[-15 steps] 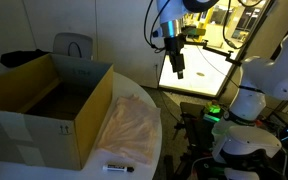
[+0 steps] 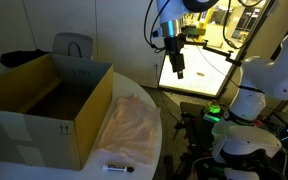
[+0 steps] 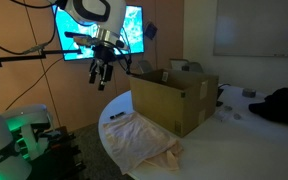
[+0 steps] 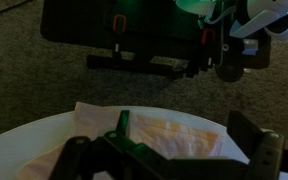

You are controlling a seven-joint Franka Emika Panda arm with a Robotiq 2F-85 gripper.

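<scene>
My gripper point(image 2: 168, 62) hangs in the air beyond the table's right edge in exterior view 1, well above and to the right of a peach-coloured cloth point(image 2: 128, 130). In the wrist view its dark fingers point(image 4: 249, 140) stand wide apart with nothing visible between them, so the gripper is open. The cloth point(image 4: 169, 138) lies behind them there, partly hidden. Spread fairly flat with some wrinkles, the cloth point(image 3: 144, 148) rests on the white table beside a large open cardboard box point(image 3: 174, 103). A dark marker-like object point(image 2: 118, 168) lies close to the near table edge.
The cardboard box point(image 2: 54, 113) takes up the table's left part, its walls standing high. A dark bag point(image 2: 73, 45) and a black cloth-like item point(image 2: 22, 57) are behind it. White table point(image 3: 224, 155) has a black cloth-like item on it to the right in exterior view 2.
</scene>
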